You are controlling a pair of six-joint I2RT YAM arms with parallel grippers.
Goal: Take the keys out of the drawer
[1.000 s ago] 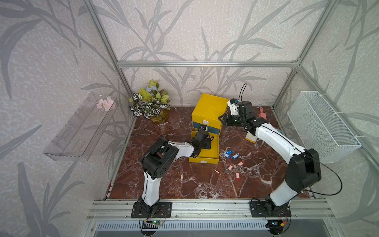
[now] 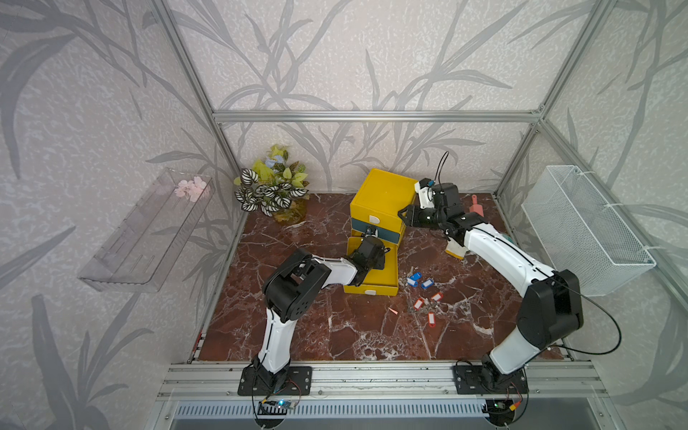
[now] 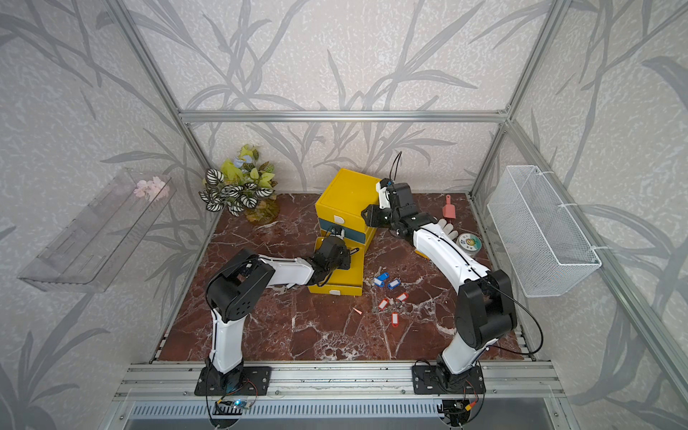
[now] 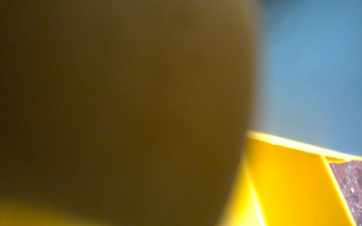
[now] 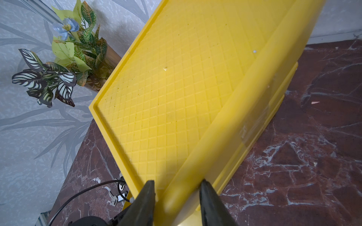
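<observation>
The yellow drawer unit (image 2: 380,193) has its bottom drawer (image 2: 370,290) pulled out. My left gripper (image 2: 372,247) is down inside that drawer, close to the teal front above it; its wrist view is mostly blurred dark and yellow surface, so fingers and anything inside are hidden. My right gripper is at the unit's upper right side, its fingers either side of the raised yellow edge; whether they press on it is unclear. I cannot make out keys inside the drawer.
Blue tags (image 2: 414,279) and red tags (image 2: 431,318) lie right of the drawer. A plant (image 3: 236,186) stands back left, a pink scoop (image 3: 448,208) back right. The front left table is fairly clear.
The left arm and gripper have shifted slightly right. The yellow unit and the right gripper have moved very slightly to the right.
</observation>
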